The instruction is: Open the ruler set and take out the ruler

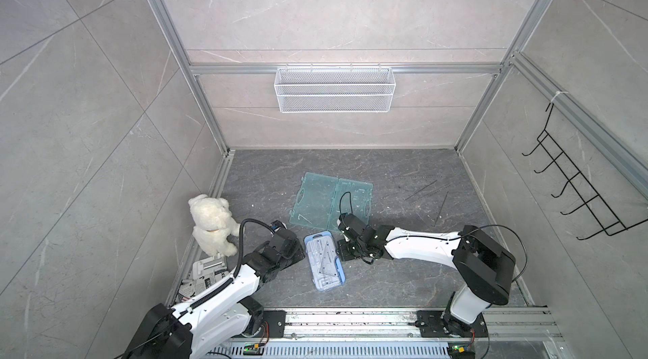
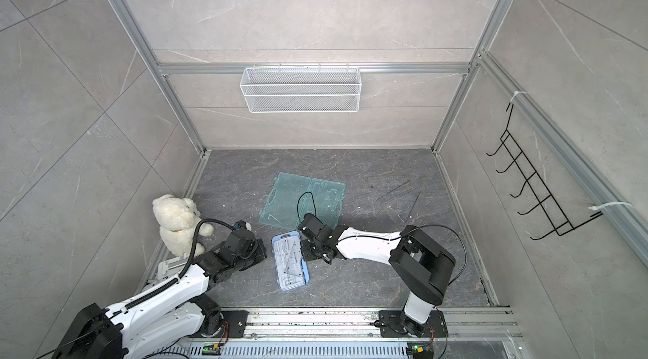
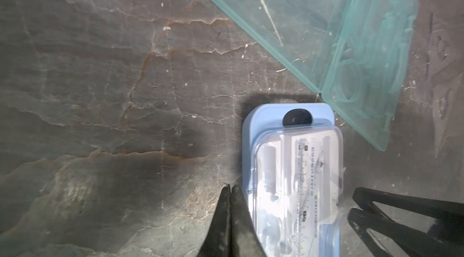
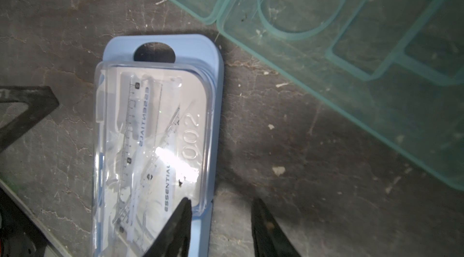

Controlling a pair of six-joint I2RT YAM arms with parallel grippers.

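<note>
The light blue ruler set (image 1: 324,259) lies on the dark floor between my grippers, with a transparent lid over a ruler (image 4: 129,131) and other clear pieces. In the left wrist view my left gripper is shut at the set's left edge, with nothing visible between its fingers. My right gripper stands open at the set's right side, one finger near the blue edge. Whether either touches the set I cannot tell.
An open teal plastic case (image 1: 314,200) lies just behind the set. A white plush bear (image 1: 212,224) sits at the left wall. A wire basket (image 1: 334,88) hangs on the back wall. The back right floor is mostly clear.
</note>
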